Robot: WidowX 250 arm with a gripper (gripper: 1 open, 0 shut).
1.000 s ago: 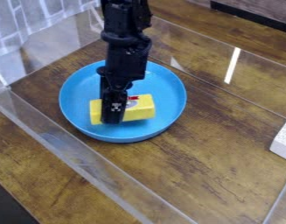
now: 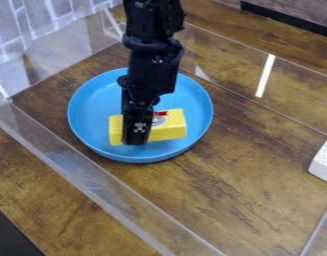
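Note:
My black gripper (image 2: pixel 144 128) reaches down from the top of the view into a blue bowl (image 2: pixel 95 110) on the wooden table. It is shut on a yellow block (image 2: pixel 169 128) with a small red and white marking on its upper part. The block is inside the bowl, partly hidden behind the fingers; whether it touches the bowl's floor I cannot tell.
A white object (image 2: pixel 321 164) sits at the right edge. Clear plastic or glass edging runs along the left side. The wooden table (image 2: pixel 259 200) is bare to the right of and below the bowl.
Compared with a second ago, the gripper and yellow block have shifted slightly within the bowl, a little downward in the view. The gripper stays on the block.

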